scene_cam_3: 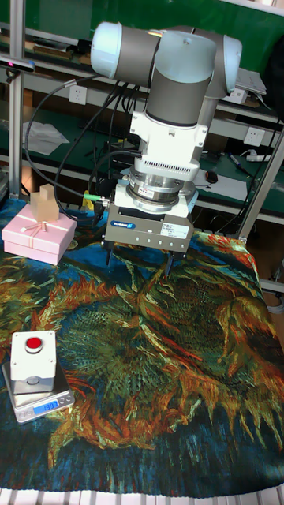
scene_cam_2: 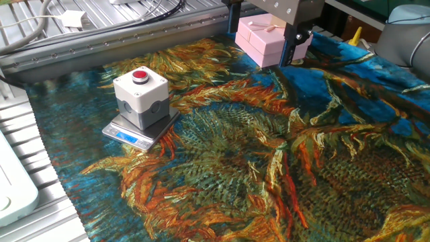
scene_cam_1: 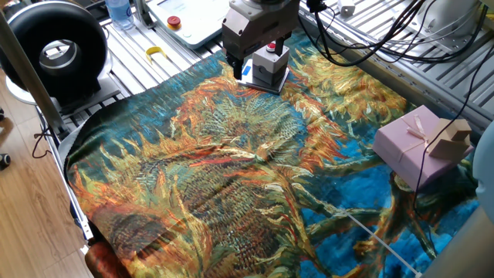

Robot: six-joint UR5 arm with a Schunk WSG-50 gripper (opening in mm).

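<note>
My gripper [scene_cam_3: 137, 263] points down above the cloth with its fingers spread wide and nothing between them. A white and grey box with a red button [scene_cam_2: 142, 97] rests on a small digital scale [scene_cam_2: 149, 139], its blue display lit. In exterior view 3 these stand at the front left, clear of the gripper. A pink gift box [scene_cam_1: 401, 147] with a ribbon sits at the other side of the cloth. On its lid is a small cardboard-coloured block [scene_cam_1: 451, 140]. In exterior view 2 a gripper finger [scene_cam_2: 289, 48] partly covers the pink box.
A sunflower-patterned cloth [scene_cam_1: 231, 193] covers the table, its middle bare but slightly wrinkled. Beyond its edge are a yellow piece [scene_cam_1: 156, 53], a red knob [scene_cam_1: 174, 22] on a pale panel, and a water bottle [scene_cam_1: 120, 13]. Black cables [scene_cam_1: 340, 50] hang beside the arm.
</note>
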